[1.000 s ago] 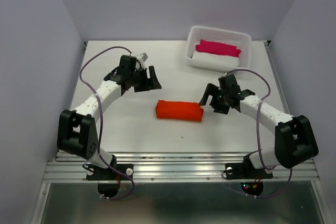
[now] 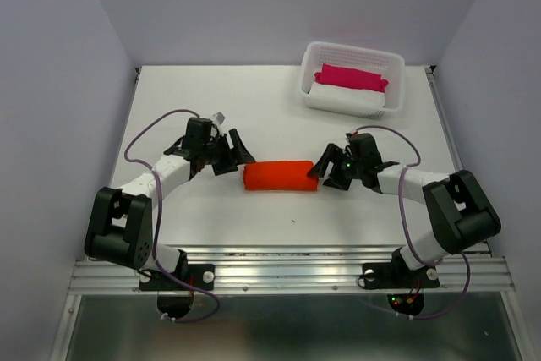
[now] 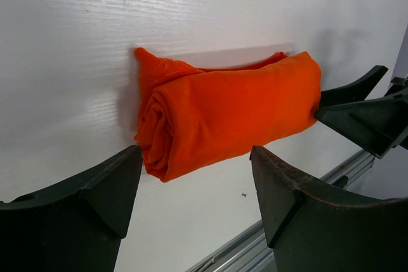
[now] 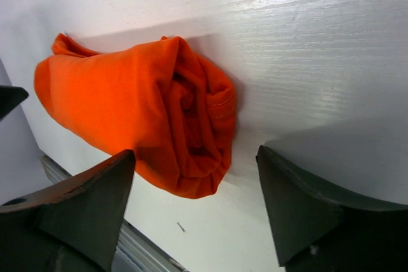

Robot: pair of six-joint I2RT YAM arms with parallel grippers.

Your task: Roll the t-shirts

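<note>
An orange t-shirt (image 2: 277, 176), rolled into a short thick bundle, lies crosswise on the white table. Its folded, layered end shows close up in the left wrist view, where the roll (image 3: 223, 109) sits beyond the open fingers of my left gripper. In the top view my left gripper (image 2: 237, 158) is at the roll's left end. My right gripper (image 2: 325, 173) is at the other end, its fingers apart. From the right wrist the orange roll (image 4: 127, 97) appears ahead of the fingertips, and nothing is seen gripped there.
A white basket (image 2: 309, 69) stands at the back right, holding a pink roll (image 2: 351, 78) and a white roll (image 2: 347, 97). Bare table (image 2: 220, 95) extends behind the orange roll and in front of it.
Both arms have come down toward the front, the left one more, bringing the grippers to the roll's ends. The orange roll has shifted slightly left.
</note>
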